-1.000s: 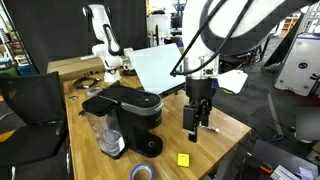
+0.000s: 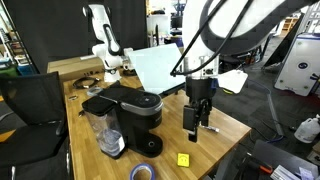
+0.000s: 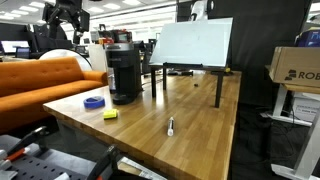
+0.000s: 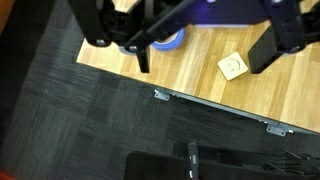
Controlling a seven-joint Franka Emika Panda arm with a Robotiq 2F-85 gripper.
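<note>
My gripper is open, its two dark fingers wide apart in the wrist view with nothing held between them. In exterior view 1 the gripper (image 2: 197, 121) hangs above the wooden table (image 2: 95, 165), clear of its surface. A small yellow square object (image 2: 183, 160) lies near the table's front edge; in the wrist view this yellow square (image 4: 232, 66) shows just left of the right finger. A blue ring (image 2: 143, 172), like a roll of tape, lies beside it. A black coffee machine (image 3: 124, 75) stands upright behind them.
A pale marker-like stick (image 3: 171, 126) lies on bare wood, away from the yellow square. A white board (image 3: 192, 43) stands farther back on the table. Much of the tabletop in front of the board is free. An orange sofa (image 3: 40, 85) is beyond the table.
</note>
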